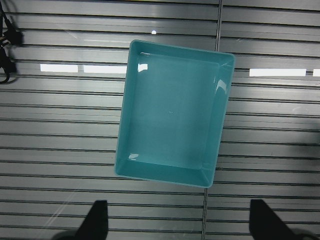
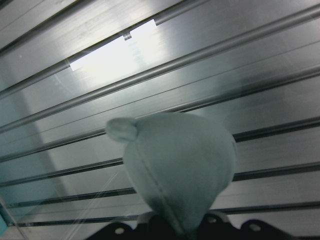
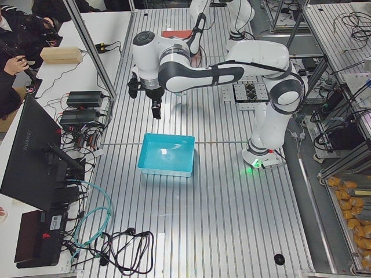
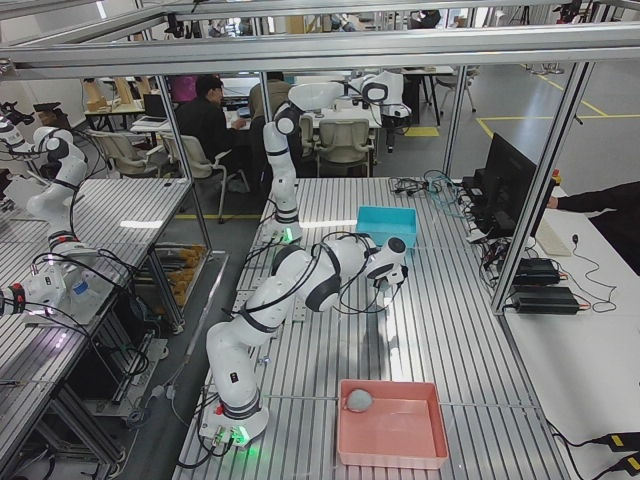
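A pale plush toy (image 2: 175, 165) fills the middle of the right wrist view, held by my right gripper above the slatted table. In the camera right view that arm reaches over the table's middle. A turquoise bin (image 1: 170, 115) lies empty below my left gripper, whose two fingers stand wide apart with nothing between them. A pink bin (image 4: 390, 440) at the other end of the table holds a pale grey round object (image 4: 359, 400).
A monitor (image 3: 29, 150), power boxes and tangled cables (image 3: 127, 249) line one side of the table. Metal frame posts stand at the edges. The table around both bins is largely clear.
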